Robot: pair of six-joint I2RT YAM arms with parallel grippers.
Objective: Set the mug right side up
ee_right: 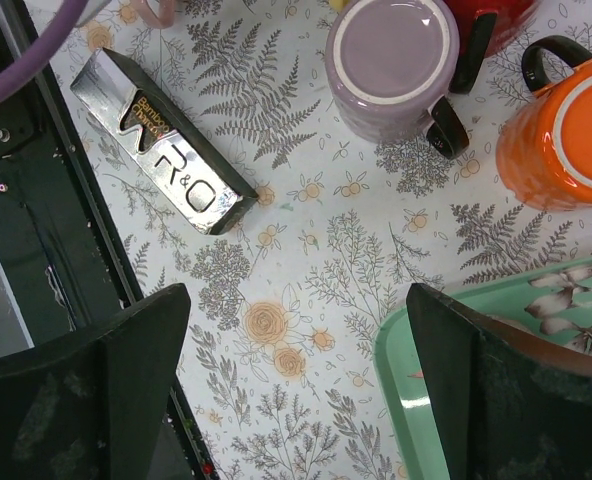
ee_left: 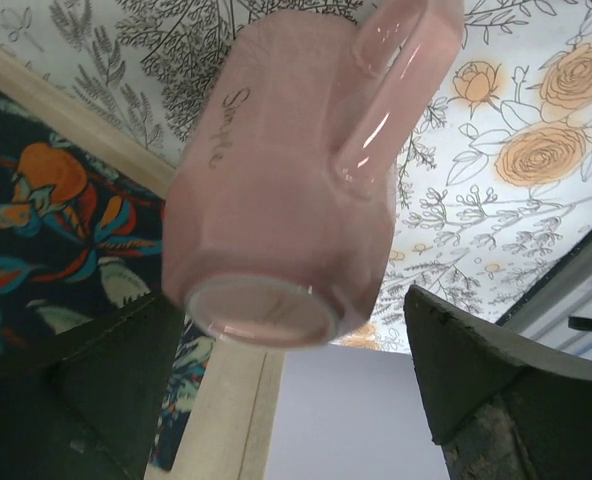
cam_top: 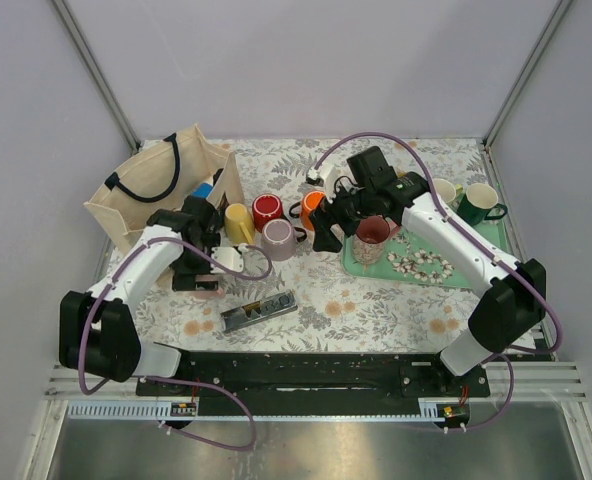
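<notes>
A pink mug (ee_left: 266, 150) lies on its side at the left of the table, its base toward my open left gripper, whose fingers stand just short of it on either side in the left wrist view; from the top it is mostly hidden under that gripper. My right gripper hangs open over the table, beside the green tray (ee_right: 406, 380). Upside-down mugs stand mid-table: lilac (ee_right: 391, 60), orange (ee_right: 546, 140), red (cam_top: 268, 208), and a yellow one (cam_top: 238, 222).
A cream bag (cam_top: 121, 200) stands at the back left. A black-and-silver block (cam_top: 256, 312) lies near the front edge. The tray at the right holds several mugs. Bare patterned surface lies in the front middle.
</notes>
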